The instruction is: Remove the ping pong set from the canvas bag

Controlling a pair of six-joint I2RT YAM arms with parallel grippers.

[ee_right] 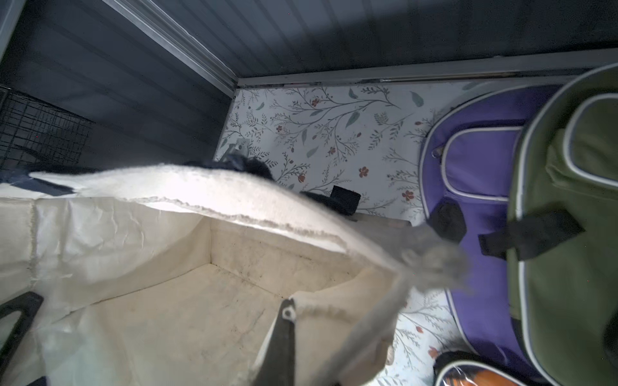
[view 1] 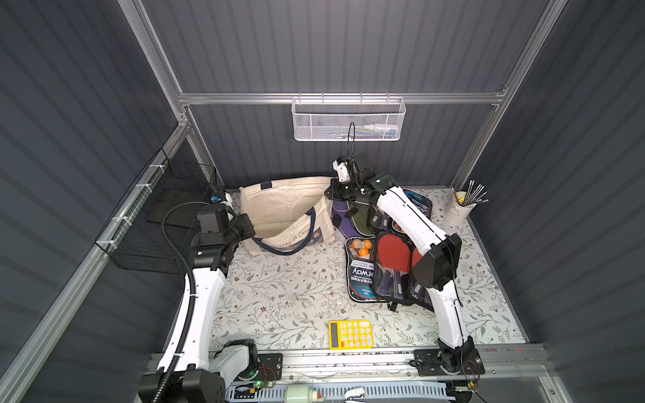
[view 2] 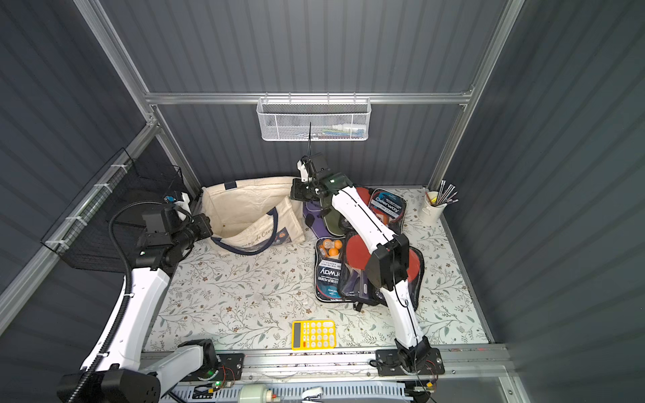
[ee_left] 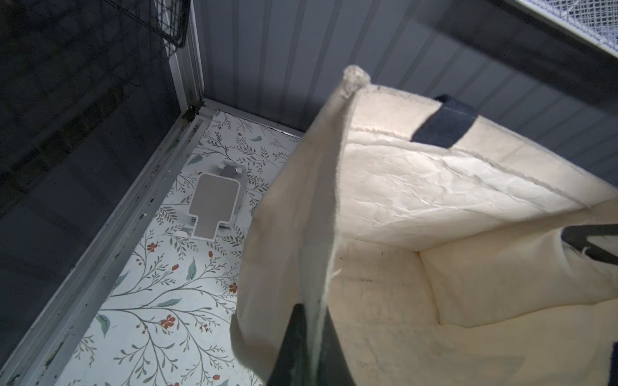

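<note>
The canvas bag (view 1: 295, 182), cream with navy handles, stands upright at the back left of the table, mouth facing up. Its inside shows bare in both wrist views. My left gripper is shut on the bag's left rim, one finger either side of the cloth. At the opposite rim, my right gripper (view 1: 331, 192) grips the cloth, with one finger (ee_right: 278, 350) inside and the other hidden. Ping pong sets lie right of the bag: a purple case (ee_right: 479, 154), an olive case (ee_right: 573, 193), and clear-fronted cases with orange balls (view 1: 362, 252) and red paddles (view 1: 393, 250).
A yellow calculator (view 1: 350, 333) lies near the front edge. The cup of brushes (view 1: 459, 211) stands back right. A black wire basket (view 1: 161, 221) hangs left, a white mesh basket (view 1: 348, 119) at the back. Table in front of the bag is clear.
</note>
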